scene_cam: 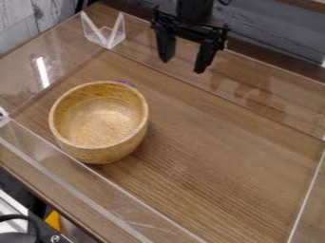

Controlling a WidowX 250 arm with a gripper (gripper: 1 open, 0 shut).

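A black robot gripper [185, 49] hangs at the top centre of the camera view, over the back of the wooden table [216, 161]. Its dark fingers point down, one at each side; whether it holds anything between them I cannot tell. A large yellow bowl [99, 121] sits at the left front of the table. A small purple item [125, 83] lies just behind the bowl.
A clear, angular object [105, 28] stands at the back left. The middle and right of the table are bare. A dark part and a yellow piece show at the lower left, beyond the table's edge.
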